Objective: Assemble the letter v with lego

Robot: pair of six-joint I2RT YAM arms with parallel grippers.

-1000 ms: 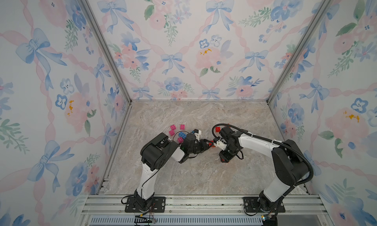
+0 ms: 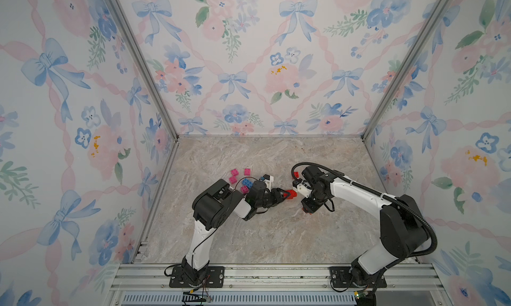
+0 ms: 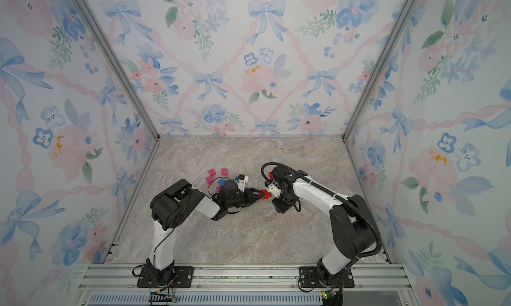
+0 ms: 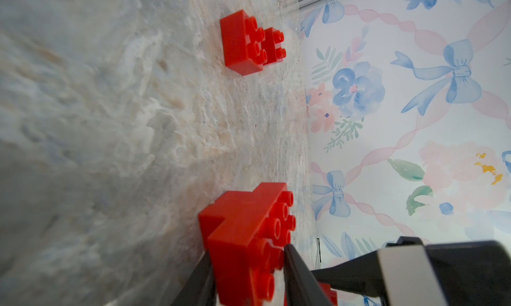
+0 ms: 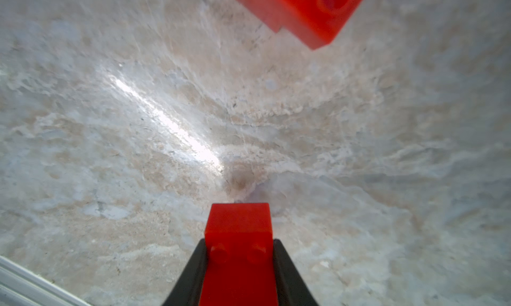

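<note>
A joined row of red bricks [image 4: 239,220] rests mid-floor, its parts stepped sideways against each other. My left gripper has its fingers on either side of the near end of this row; the gripper stands part open, and whether the pads touch is hard to see. In the right wrist view a single red brick [image 5: 238,218] sits between the fingers of my right gripper, shut on it. This brick is held apart from the row, whose corner [image 5: 314,26] shows at the top of that view.
Two loose red bricks [image 4: 242,42] lie on the floor beyond the row. Several pink bricks [image 2: 234,173] and some blue ones [image 2: 247,183] lie behind my left arm. Bare floor [image 2: 276,234] stretches in front of the grippers.
My right arm has shifted a little to the right and back, uncovering more of the red row. The left arm looks nearly still.
</note>
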